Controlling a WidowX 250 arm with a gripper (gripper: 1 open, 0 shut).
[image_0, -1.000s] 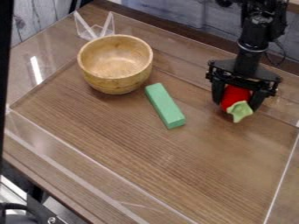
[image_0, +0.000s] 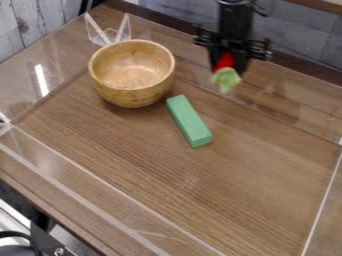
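Note:
My gripper (image_0: 225, 62) is at the upper middle of the camera view, dark, blurred and pointing down, shut on a red object (image_0: 227, 58) with a pale green part beneath it. The held thing hangs above the wooden surface, right of the wooden bowl (image_0: 131, 88). A green block (image_0: 189, 120) lies flat below and right of the bowl.
A clear plastic stand (image_0: 111, 30) stands behind the bowl at the upper left. The right side and lower part of the wooden table (image_0: 201, 200) are clear.
My gripper has moved left and back with the red and green object, from the right side toward the bowl. The bowl and green block have not moved.

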